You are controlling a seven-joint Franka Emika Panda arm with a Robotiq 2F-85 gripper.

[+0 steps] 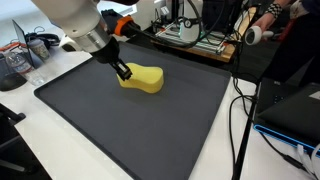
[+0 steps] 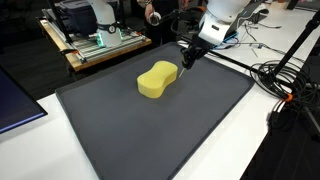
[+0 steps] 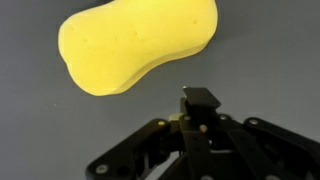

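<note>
A yellow sponge-like block [image 1: 141, 79], narrowed at its waist, lies flat on the dark grey mat [image 2: 150, 135]. My gripper [image 1: 126, 75] is beside it, on its left in exterior view 1 and on its right in exterior view 2. From the wrist, the yellow block [image 3: 140, 38] fills the upper left, apart from the fingers [image 3: 201, 98]. These fingers look closed together; a small pale yellowish patch shows beside them, but what it is, or whether anything is gripped, is too small to tell.
Cables [image 2: 275, 75] hang and coil beside the mat near the arm. A wooden-edged workstation with tools [image 2: 100, 38] stands behind the mat, and a dark blue panel [image 1: 288, 145] is at the right in exterior view 1. Much of the mat's front is bare.
</note>
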